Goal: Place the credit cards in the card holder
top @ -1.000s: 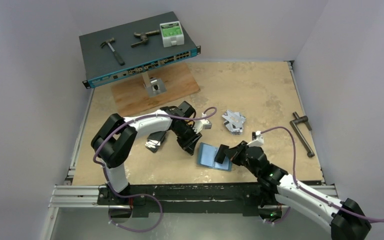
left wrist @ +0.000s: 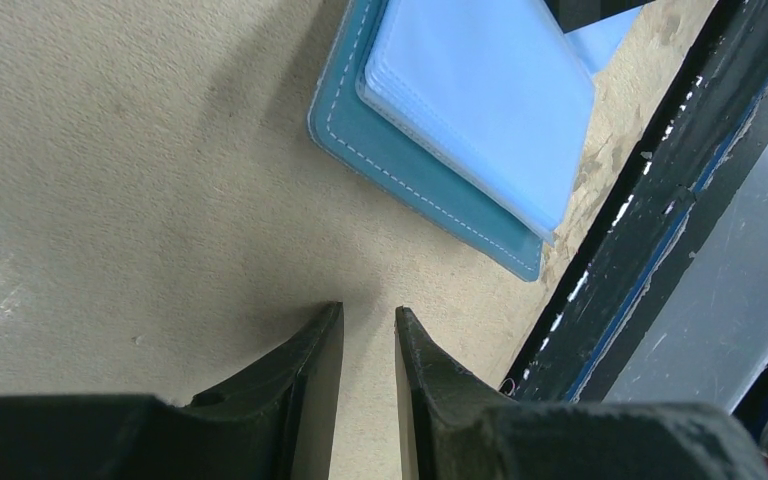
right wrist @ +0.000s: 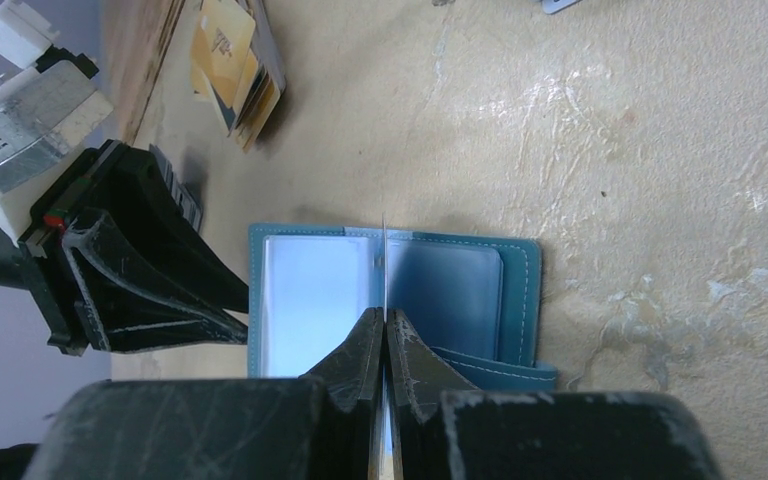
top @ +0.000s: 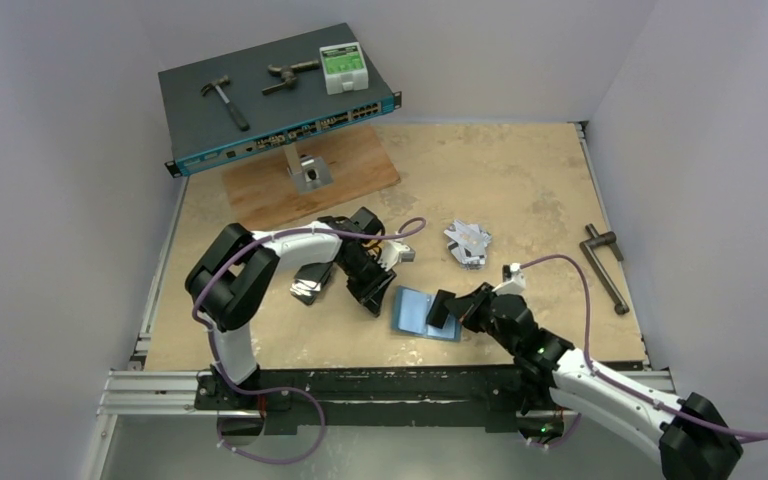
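Observation:
A blue card holder (top: pixel 411 313) lies open on the table, its sleeves and stitched teal edge visible in both wrist views. My right gripper is over it, shut, with a thin black card held between its fingertips. My left gripper is just left of the holder, part open, nothing between its fingers, pointing at bare table. A loose pile of pale cards (top: pixel 467 243) lies behind the holder. Another stack of cards (right wrist: pixel 235 60) shows in the right wrist view, beyond the left gripper.
A dark device on a wooden board (top: pixel 360 178) stands at the back left, carrying hammers and a white box (top: pixel 343 70). A metal tool (top: pixel 606 268) lies at the right. The back right of the table (top: pixel 520 170) is clear.
My left arm has moved slightly left and toward the front, away from the holder. The holder appears shifted very slightly left. The right arm is nearly still.

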